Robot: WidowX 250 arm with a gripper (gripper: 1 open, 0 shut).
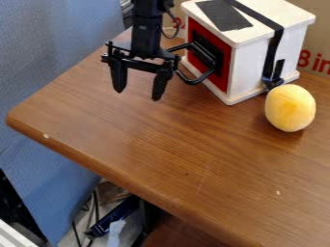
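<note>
My black gripper hangs over the back left of the wooden table, its two fingers pointing down and spread apart with nothing between them. To its right stands a white box with a red front, a black handle and black straps. A yellow round fruit-like object sits at the right, in front of the box.
The middle and front of the table are clear. A blue-grey padded surface lies beyond the left edge, and cardboard stands behind the box. Bags and cables lie below the table.
</note>
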